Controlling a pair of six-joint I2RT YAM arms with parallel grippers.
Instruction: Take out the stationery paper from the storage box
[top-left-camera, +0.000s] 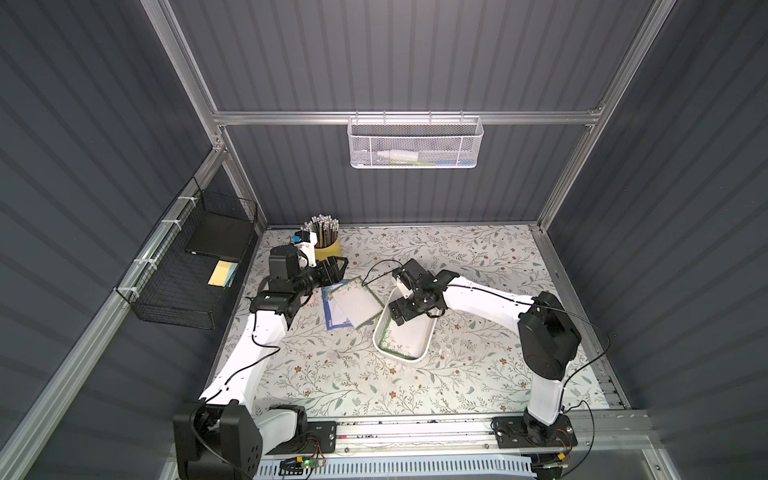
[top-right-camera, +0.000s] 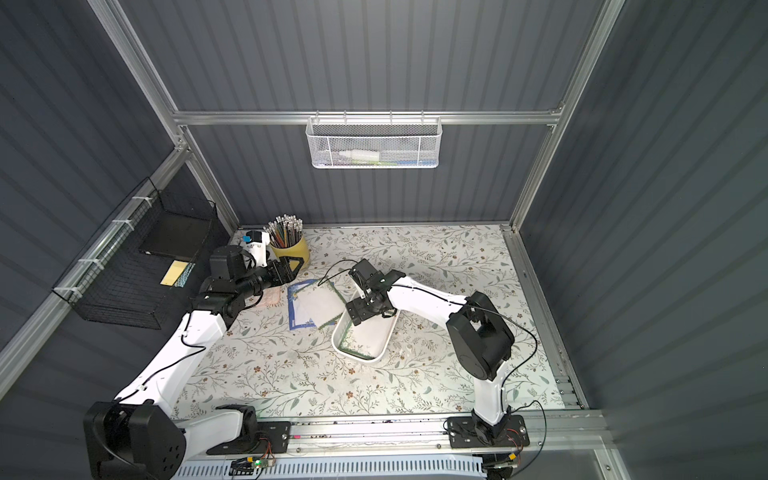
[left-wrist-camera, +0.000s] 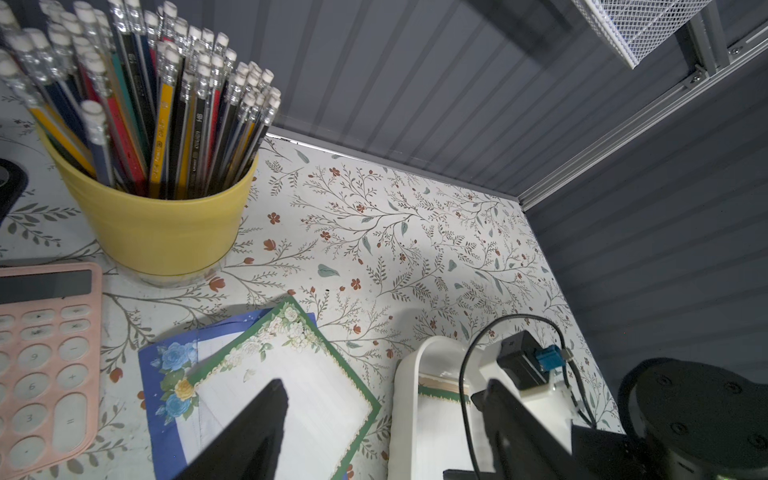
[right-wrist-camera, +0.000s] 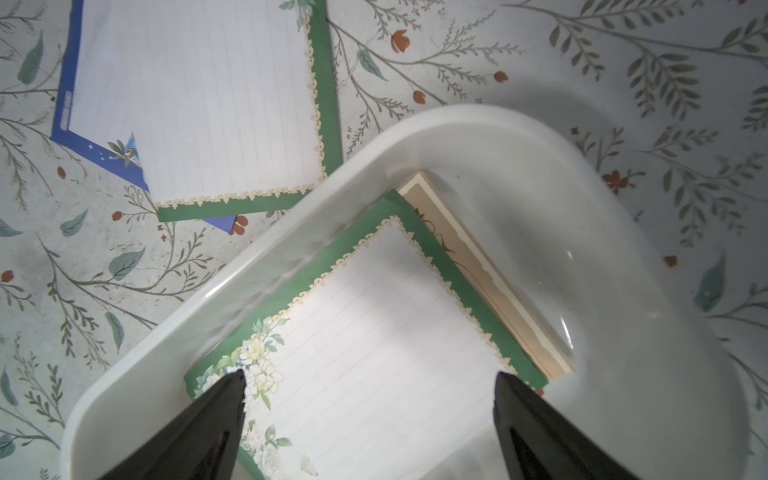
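Observation:
A white storage box holds green-bordered stationery paper with a brown strip beside it. My right gripper is open, pointing down into the box, its fingers over the paper in the right wrist view with nothing between them. My left gripper is open and empty, above and left of the box. Left of the box, on the table, lie stationery sheets with green and blue borders.
A yellow pencil cup stands at the back left beside a pink calculator. A black wire basket hangs on the left wall, a white mesh basket on the back wall. The table's right side is mostly clear.

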